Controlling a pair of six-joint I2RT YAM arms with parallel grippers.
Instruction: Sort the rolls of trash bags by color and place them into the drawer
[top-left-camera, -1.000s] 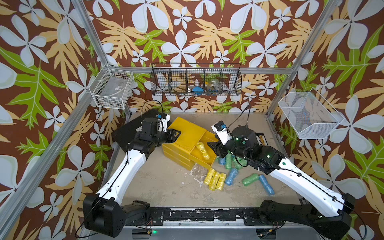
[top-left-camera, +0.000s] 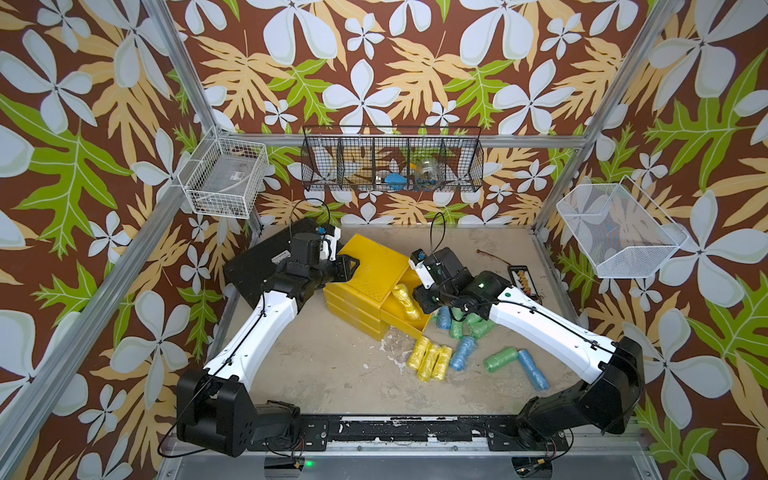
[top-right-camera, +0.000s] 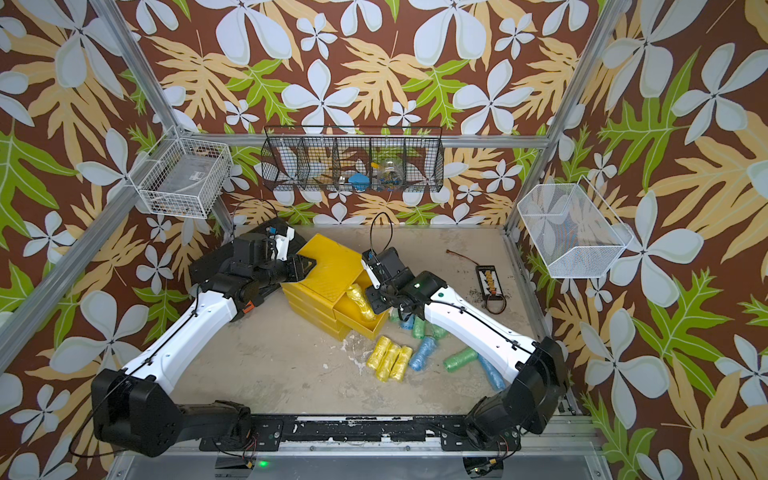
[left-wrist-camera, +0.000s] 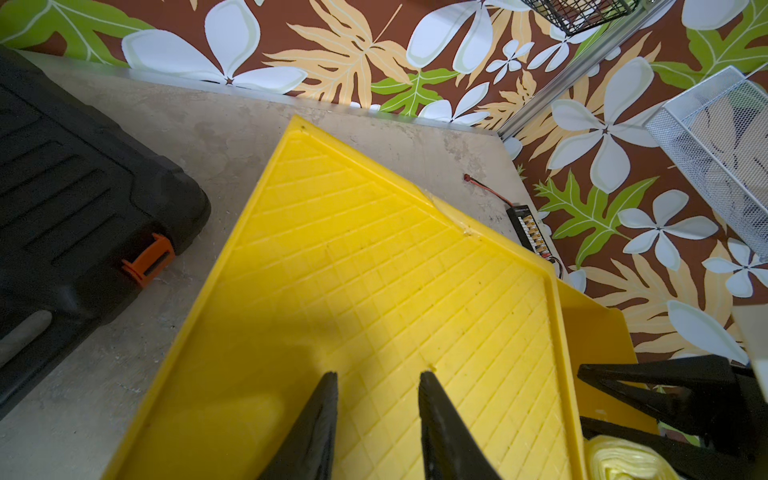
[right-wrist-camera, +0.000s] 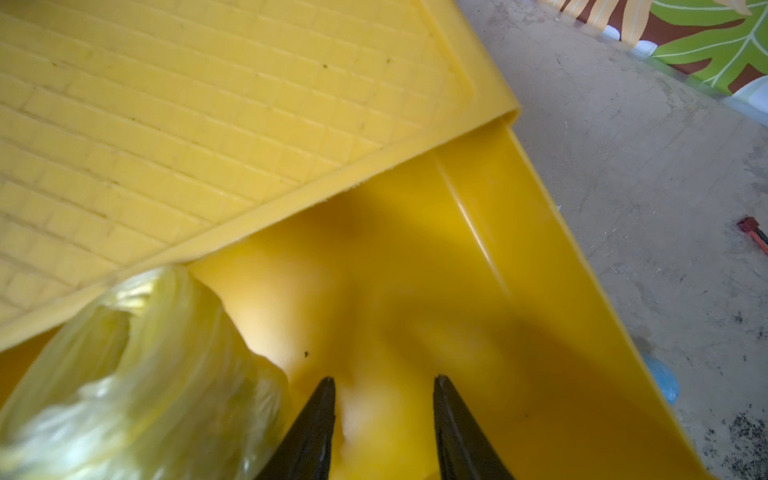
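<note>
The yellow drawer unit (top-left-camera: 368, 272) stands mid-table with a drawer (right-wrist-camera: 496, 320) pulled out. In that drawer lies a yellow roll (right-wrist-camera: 160, 392), left of my right gripper, which is open over the drawer's bare floor, nothing between its fingers. My left gripper also stands open and empty, above the unit's top. Three yellow rolls (top-left-camera: 429, 357) lie side by side on the table before the drawer. Near them are blue rolls (top-left-camera: 462, 353) and green rolls (top-left-camera: 501, 359); another blue roll (top-left-camera: 533, 369) lies farther right. My right arm partly covers the rolls behind.
A black case (left-wrist-camera: 88, 184) lies left of the unit. A small black device with a red lead (top-left-camera: 522, 281) is at the back right. Wire baskets (top-left-camera: 392, 164) hang at the walls. The front left of the table is clear.
My right gripper has moved down and slightly toward the back, lower over the open drawer, its arm swinging in with it. The left arm has shifted only slightly. The rolls lie where they were.
</note>
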